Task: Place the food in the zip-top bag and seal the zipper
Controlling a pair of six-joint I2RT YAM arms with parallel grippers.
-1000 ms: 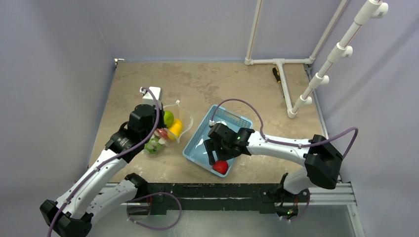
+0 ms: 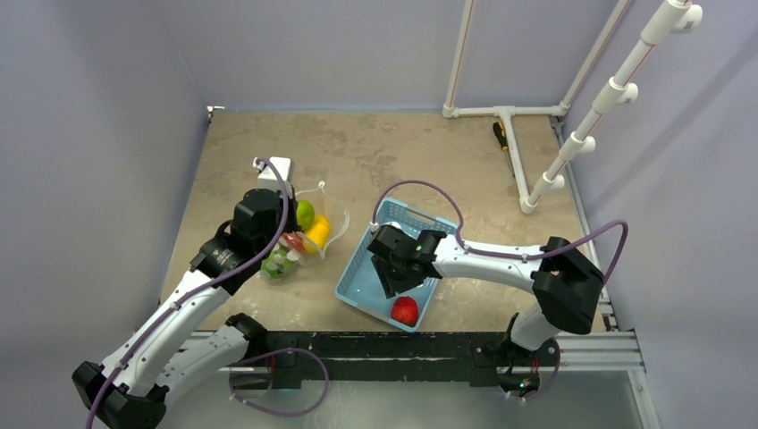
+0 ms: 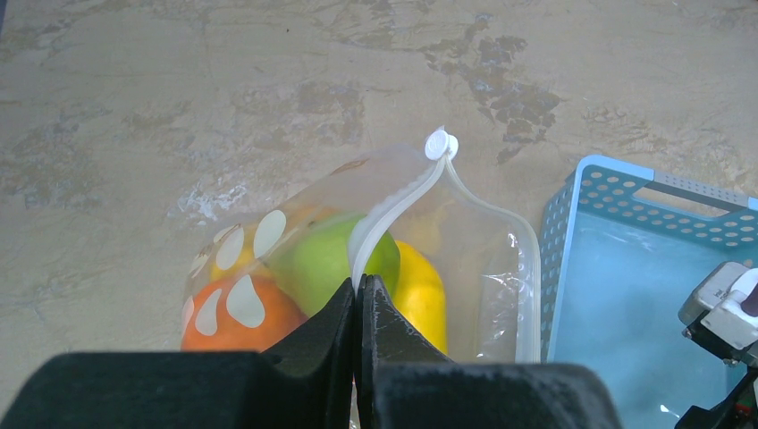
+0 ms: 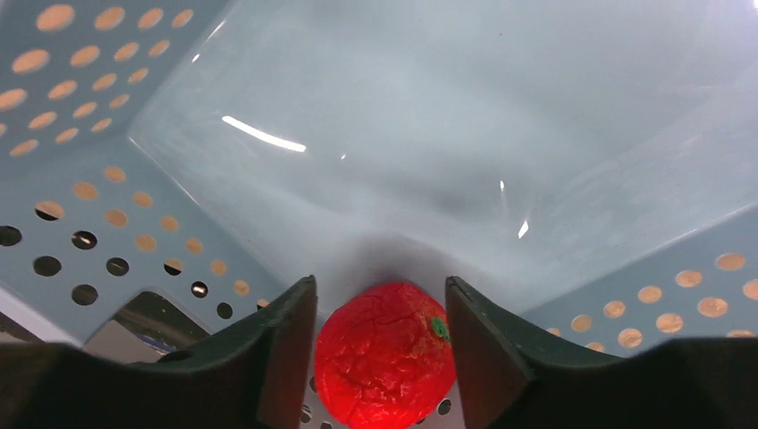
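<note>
The clear zip top bag point(image 3: 492, 232) stands open-mouthed on the left of the table. Inside it show a green food piece point(image 3: 326, 255), a yellow one point(image 3: 420, 295) and an orange-red one point(image 3: 255, 313). My left gripper is shut on the bag's near rim, whose white edge runs down into the fingertips. A red, wrinkled vegetable point(image 2: 405, 311) rests in the near end of the blue basket point(image 2: 344, 284). Over that basket, my right gripper is open; in its wrist view the red vegetable point(image 4: 384, 357) appears in the gap between the fingers, contact unclear.
Apart from the red piece, the basket floor point(image 4: 402, 134) visible in the right wrist view is bare. A screwdriver point(image 2: 501, 137) lies by the white pipe frame point(image 2: 514, 147) at the back right. Table space behind the bag and basket is clear.
The basket, with the red vegetable, has slid slightly right and toward the near edge. My right arm has shifted a little, and more of the red piece shows beyond the fingers. The left arm is still.
</note>
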